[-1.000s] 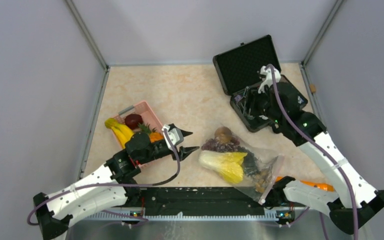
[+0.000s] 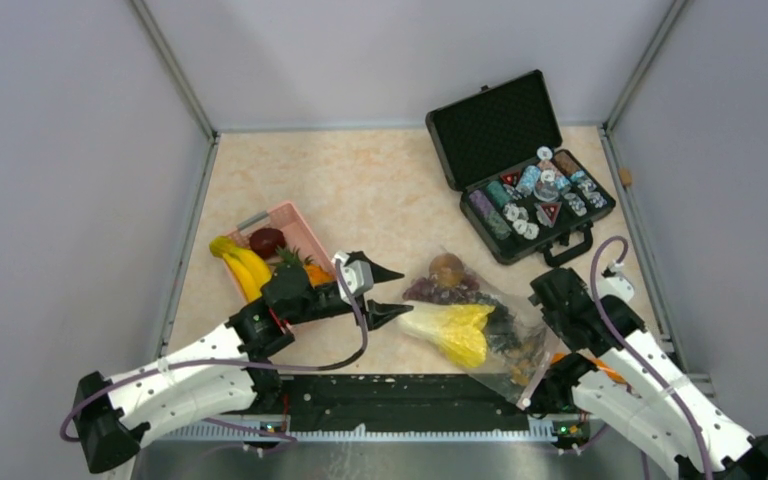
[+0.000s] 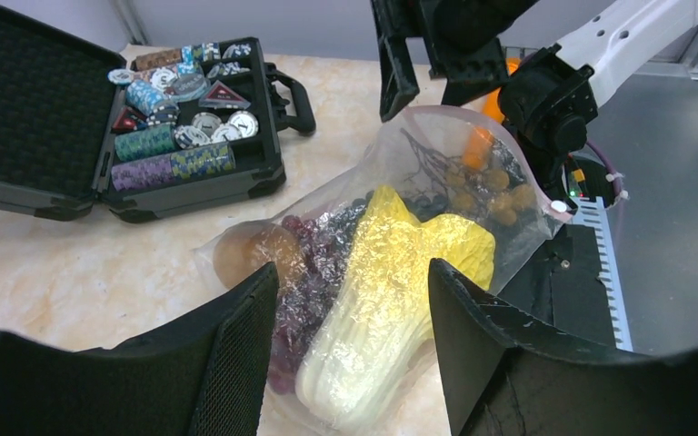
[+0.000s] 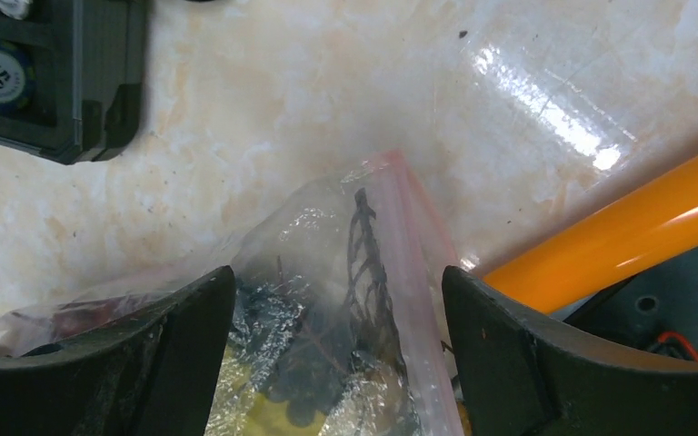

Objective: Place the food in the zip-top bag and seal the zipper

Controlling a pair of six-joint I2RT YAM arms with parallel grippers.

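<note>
The clear zip bag (image 2: 520, 340) lies on the table at front right, holding a brown round fruit (image 2: 446, 267), dark grapes (image 2: 440, 293) and yellow-leaved cabbage (image 2: 450, 330), plus smaller items. My left gripper (image 2: 400, 292) stands open left of the bag, nothing between its fingers. In the right wrist view my open right gripper is over the bag's pink-edged corner, which lies between and beyond the fingertips; contact cannot be told. A pink basket (image 2: 300, 228) holds bananas (image 2: 243, 262), a dark red fruit (image 2: 267, 241) and a pineapple.
An open black case of poker chips (image 2: 500, 240) stands at the back right. An orange tube (image 4: 609, 232) lies by the bag at the right edge. The back left of the table is clear.
My right arm has swung from over the chip case down to the bag's right corner. My left gripper has moved slightly right toward the bag.
</note>
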